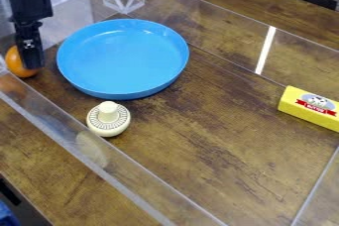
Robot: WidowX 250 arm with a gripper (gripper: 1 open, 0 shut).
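At the left edge, my black gripper (pixel 27 44) hangs with its fingertips down at an orange round object (pixel 19 63) beside the blue plate (pixel 122 54). The fingers appear closed on the orange object, though their tips are small and partly hard to make out.
A white knob-like item (pixel 109 118) sits below the plate. A yellow box (pixel 310 106) lies at the right. A white wire piece stands behind the plate. Clear panels cross the wooden surface, whose middle and right are mostly free.
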